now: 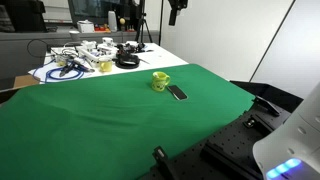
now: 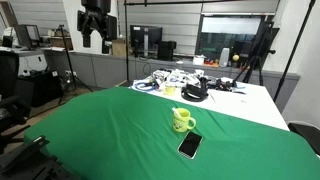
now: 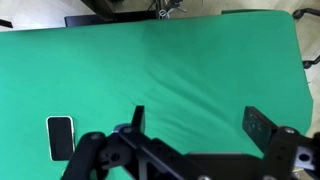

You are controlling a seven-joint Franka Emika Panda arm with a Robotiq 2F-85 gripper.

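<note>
A yellow mug (image 1: 160,81) stands upright on the green tabletop (image 1: 90,125). Just beside it lies a dark phone with a pale edge, which shows as a phone (image 2: 190,146) in exterior view 2 and as a phone (image 3: 60,138) at the left of the wrist view. High above the table, well away from both, hangs my gripper (image 2: 96,42). In the wrist view the gripper is open, its two fingers wide apart over bare green surface. The mug cannot be made out clearly there.
Cables and small items clutter a white surface (image 2: 225,98) behind the green area, with a black headset-like object (image 2: 194,91) among them. Another yellow cup-like item (image 1: 106,66) sits there. Most of the green surface is bare.
</note>
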